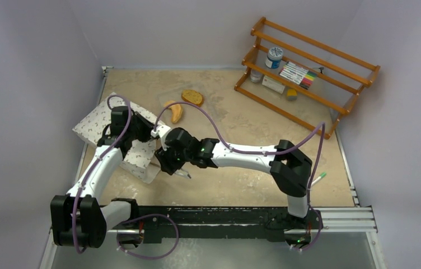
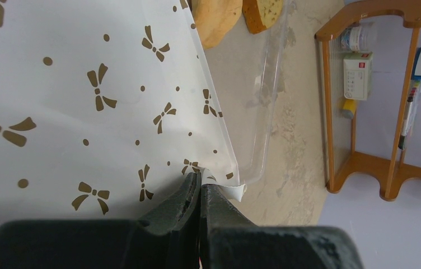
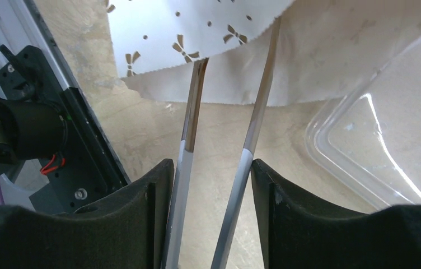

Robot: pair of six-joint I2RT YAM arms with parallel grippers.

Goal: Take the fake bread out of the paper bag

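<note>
The white paper bag [image 1: 93, 123] with brown bow prints lies on its side at the left, its mouth facing right. My left gripper is shut on the bag's upper rim, holding a bit of paper. Metal tongs [image 3: 185, 168] stand between the fingers of my right gripper, which touch both arms. The arms are apart and their tips pass out of sight into the bag's mouth. A curved piece of bread [image 1: 175, 112] and a slice [image 1: 192, 97] are on the clear tray [image 2: 272, 73]. The bag's inside is hidden.
A wooden rack [image 1: 309, 47] stands at the back right, with a jar [image 1: 274, 58] and several boxes. A pen [image 1: 319, 179] lies near the right edge. The table's middle right is bare.
</note>
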